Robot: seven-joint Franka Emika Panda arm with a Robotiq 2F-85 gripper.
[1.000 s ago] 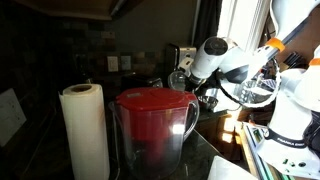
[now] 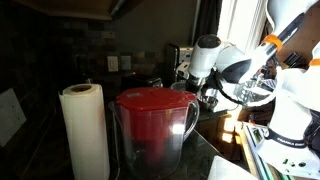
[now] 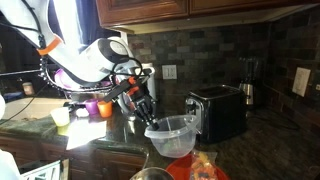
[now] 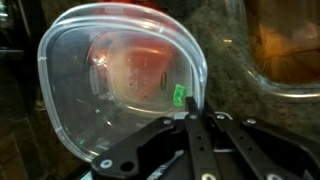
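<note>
A clear plastic container [image 3: 174,141] with a wide rim hangs tilted from my gripper [image 3: 151,125] above the counter. In the wrist view the fingers meet the rim of the container [image 4: 75,105] at its lower right, and the gripper is shut on that edge. A small green patch shows through the clear plastic, with something red behind it. From exterior view 1 the container and fingertips are mostly hidden behind the red-filled pitcher [image 2: 157,130].
A black toaster [image 3: 218,112] stands just beyond the container. The paper towel roll [image 2: 87,130] is beside the pitcher. Several cups, including an orange cup [image 3: 105,108], sit near the sink. Part of a clear vessel [image 4: 285,80] shows at the wrist view's right.
In exterior view 1 the arm has shifted slightly right and down. The container has come lower, sinking further behind the pitcher.
</note>
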